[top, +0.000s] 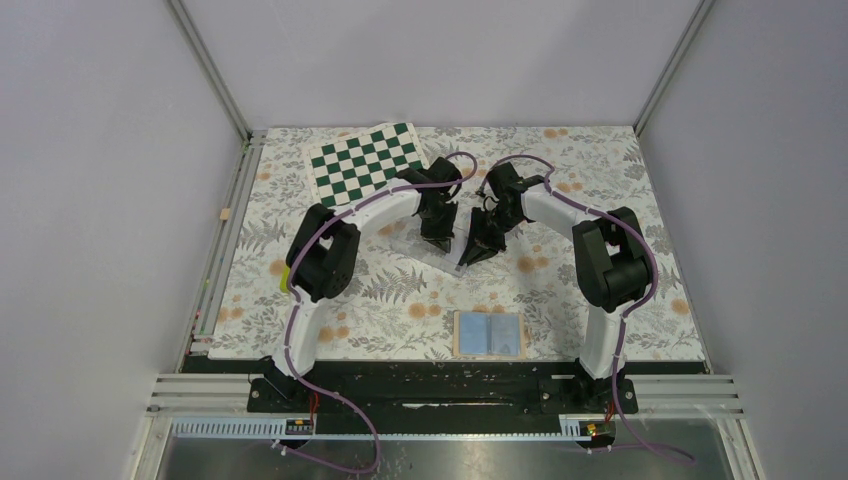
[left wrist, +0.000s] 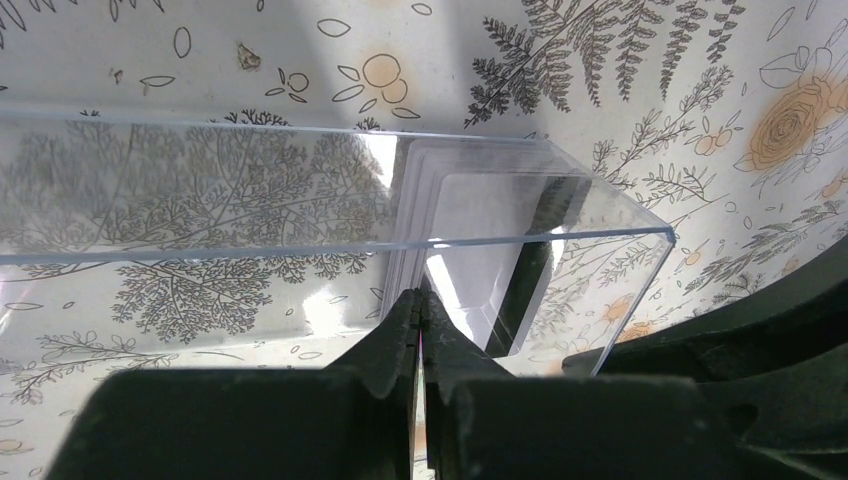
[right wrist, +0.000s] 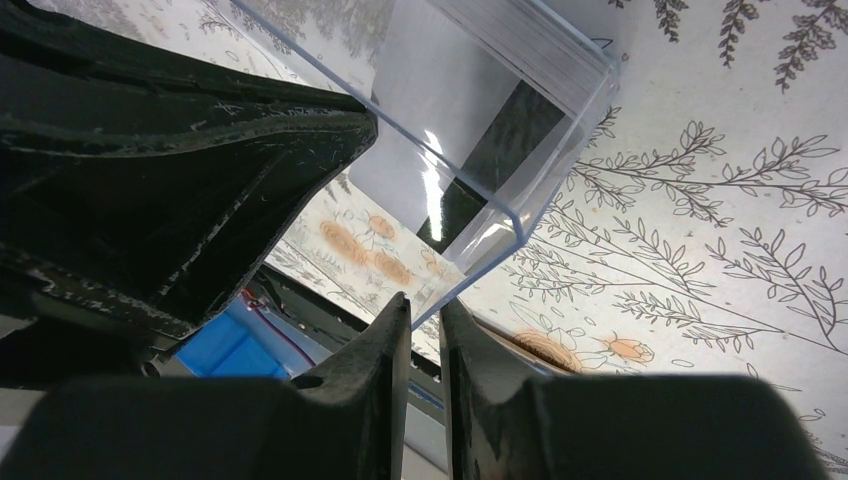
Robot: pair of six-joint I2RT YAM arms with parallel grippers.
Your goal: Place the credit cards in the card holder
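Observation:
In the left wrist view the card holder (left wrist: 250, 245) is a long clear box lying on the patterned cloth. Several pale cards (left wrist: 470, 260), the front one with a dark stripe, stand stacked and leaning inside near one end. My left gripper is shut with nothing showing between its fingers; its tips are at the cards' edge. Close to that same end, my right gripper is shut on the holder's clear wall at a corner. From the top, both grippers partly cover the holder (top: 420, 250) and cards.
A green-and-white checkered sheet (top: 365, 165) lies behind the left arm. A tray with two blue pads (top: 473, 333) sits at the table's front edge. Something yellow (top: 284, 279) shows beside the left arm. The cloth to the right of the grippers is clear.

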